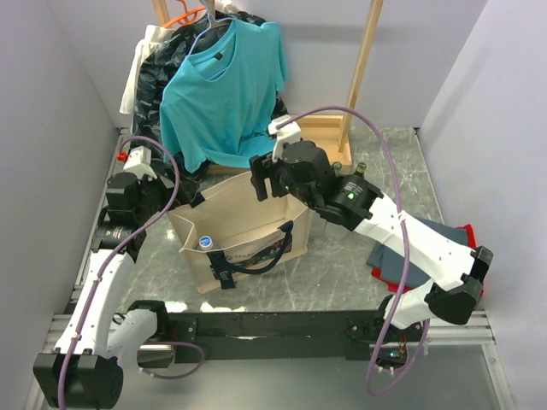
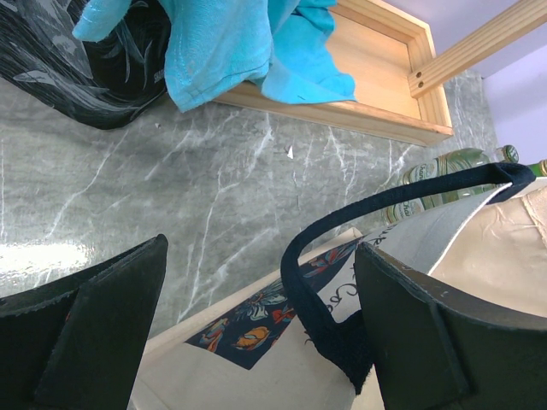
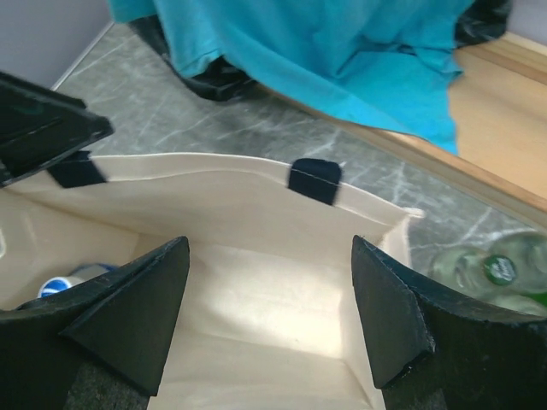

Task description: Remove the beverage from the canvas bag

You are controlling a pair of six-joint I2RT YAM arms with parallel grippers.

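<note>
The beige canvas bag (image 1: 244, 213) stands on the marble table. A bottle with blue-white cap (image 1: 205, 243) sits inside its left end, also at the lower left of the bag's interior (image 3: 64, 284) in the right wrist view. My right gripper (image 1: 267, 179) is open over the bag, nothing between its fingers. My left gripper is open at the bag's left rim, with the rim and dark strap below and between its fingers; whether it touches them I cannot tell.
Bottles (image 3: 461, 273) stand right of the bag. Behind are a teal shirt (image 1: 218, 94), black plastic and a wooden rack base (image 2: 376, 68). Folded grey and red cloths (image 1: 393, 265) lie at the right.
</note>
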